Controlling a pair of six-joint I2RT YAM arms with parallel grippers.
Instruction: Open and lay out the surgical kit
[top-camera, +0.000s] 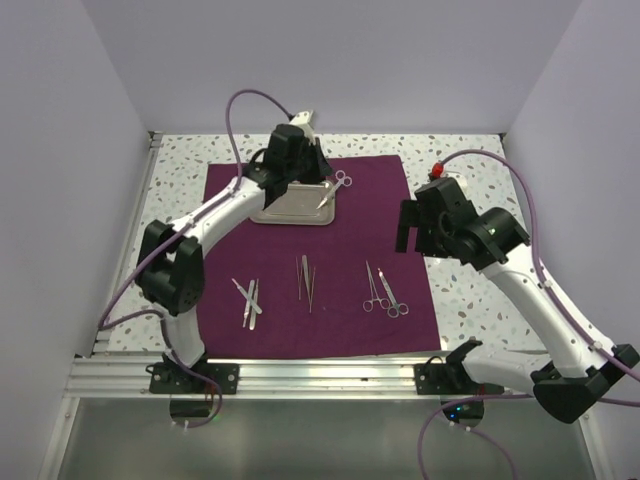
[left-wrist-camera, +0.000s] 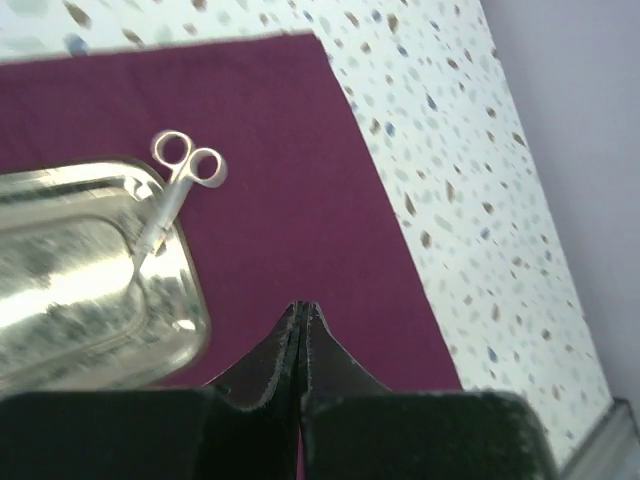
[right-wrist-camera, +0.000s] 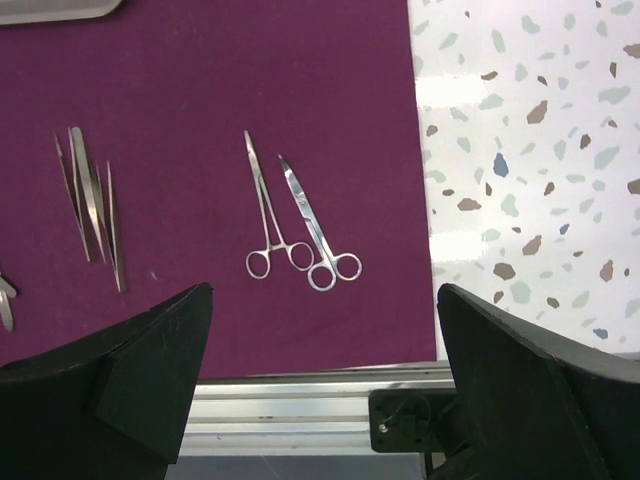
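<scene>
My left gripper (top-camera: 318, 166) is shut, nothing between its fingers, above the right end of the steel tray (top-camera: 295, 205) (left-wrist-camera: 60, 280). Scissors (top-camera: 340, 183) (left-wrist-camera: 178, 182) rest across that end of the tray. On the purple cloth (top-camera: 370, 210) lie a hemostat (top-camera: 372, 292) (right-wrist-camera: 264, 215), more scissors (top-camera: 390, 292) (right-wrist-camera: 312, 225), several tweezers (top-camera: 305, 275) (right-wrist-camera: 88, 190) and several knife-like tools (top-camera: 248, 300) at lower left. My right gripper (top-camera: 420, 225) hangs open over the right side, above the hemostat and scissors, holding nothing.
Speckled table surface (top-camera: 465, 310) borders the cloth. A metal rail (top-camera: 300, 365) runs along the front edge, walls along the sides and back. The cloth's middle right is clear.
</scene>
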